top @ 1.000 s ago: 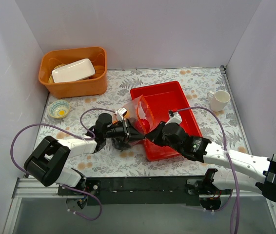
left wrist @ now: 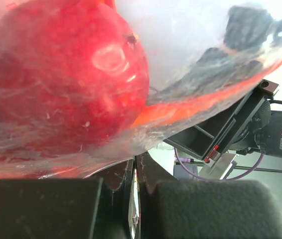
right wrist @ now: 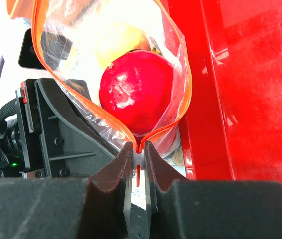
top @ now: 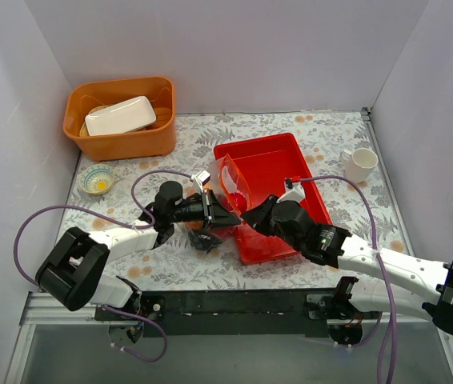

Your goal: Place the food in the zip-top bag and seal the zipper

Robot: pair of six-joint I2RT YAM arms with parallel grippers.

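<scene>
The clear zip bag (top: 226,180) with an orange rim stands at the red tray's left edge, holding a red round fruit (right wrist: 136,89) and a yellow one (right wrist: 116,42) behind it. My left gripper is shut against the bag's near side, under the red fruit in its wrist view; whether plastic is between its fingers is unclear. My right gripper is at the bag's near corner, where the orange zipper strips converge between its fingertips; the fingers are close together, and I cannot tell whether they grip it.
The red tray (top: 274,164) fills the middle right. An orange bin (top: 118,140) with a white container is at back left, a small bowl (top: 97,179) below it, a white mug (top: 360,164) at right.
Over the last second my right gripper has shifted slightly right and up in the top view; the bag's rim and left gripper have moved slightly with it.
</scene>
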